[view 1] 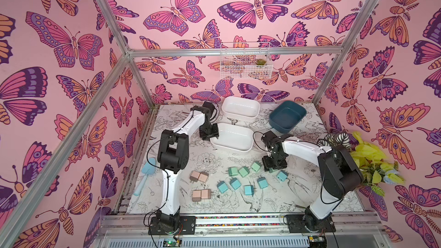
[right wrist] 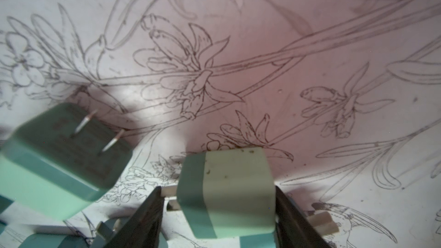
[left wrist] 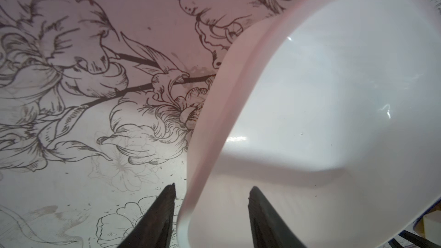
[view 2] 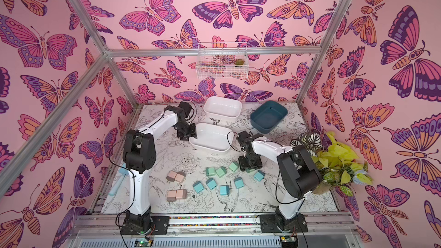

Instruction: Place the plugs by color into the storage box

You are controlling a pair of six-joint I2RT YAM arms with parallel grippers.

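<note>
In the left wrist view, the near white box (left wrist: 321, 124) has its left wall running between the fingers of my left gripper, which stands open with room on both sides of the rim. My right gripper is open around a green plug (right wrist: 234, 193), one finger on each side of it; the prongs point left. Another green plug (right wrist: 59, 156) lies left of that. In the top left view, more green plugs (view 1: 243, 171), several blue plugs (view 1: 249, 189) and two groups of pink plugs (view 1: 201, 195) lie on the table.
Behind the near box sit a second white box (view 1: 240, 108) and a dark teal box (view 1: 287, 115); no plugs show in the boxes. A light blue tool (view 1: 148, 167) lies at the left edge. A flower pot arrangement (view 1: 372, 165) stands at the right.
</note>
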